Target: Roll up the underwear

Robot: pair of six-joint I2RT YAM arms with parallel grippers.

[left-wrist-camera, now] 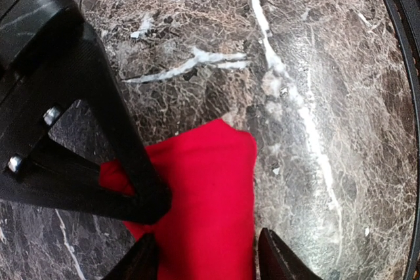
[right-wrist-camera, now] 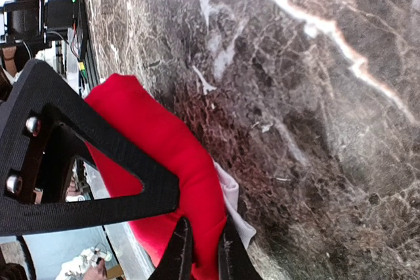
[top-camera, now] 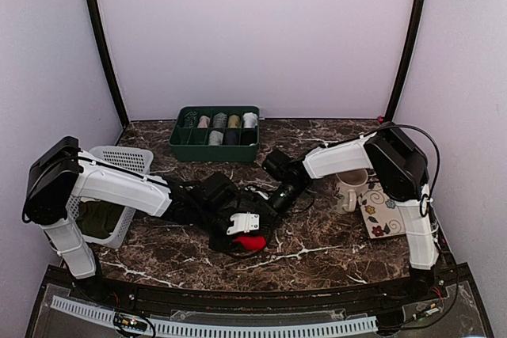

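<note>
The red underwear (left-wrist-camera: 203,195) is bunched into a thick roll on the marbled table, with both grippers over it. In the left wrist view my left gripper stands open, its fingers (left-wrist-camera: 279,259) on either side of the roll. My right gripper is shut on the red roll, squeezing it narrow between its fingers. A pale strip of cloth (right-wrist-camera: 231,195) lies along the roll's table side. From above, the underwear (top-camera: 251,241) is mostly hidden; only a red patch shows beneath the left gripper.
At the back stands a green divided box (top-camera: 190,152) with rolled items in several compartments. A white basket (top-camera: 123,227) with dark cloth is on the left. A white mug (top-camera: 348,191) and a flowered board (top-camera: 384,215) are on the right. The front right table is clear.
</note>
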